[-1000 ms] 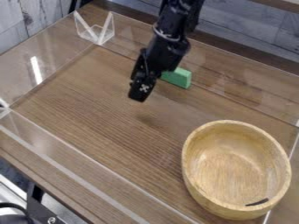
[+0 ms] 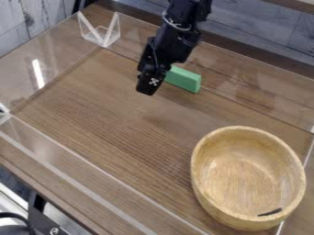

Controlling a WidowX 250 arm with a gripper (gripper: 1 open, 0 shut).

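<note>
The black robot gripper [image 2: 152, 73] hangs from the arm at the upper middle, over the wooden table, its fingers pointing down and standing open, with nothing visible between them. Just to its right lies a green block [image 2: 185, 79], partly behind the arm.
A large cream bowl [image 2: 248, 207] fills the lower right. The wooden table [image 2: 110, 138] is clear at the centre and left. White bracket-like pieces stand at the upper left and left edge. Dark cables lie off the table at the lower left.
The gripper has moved slightly up the frame. The green block and bowl look unmoved.
</note>
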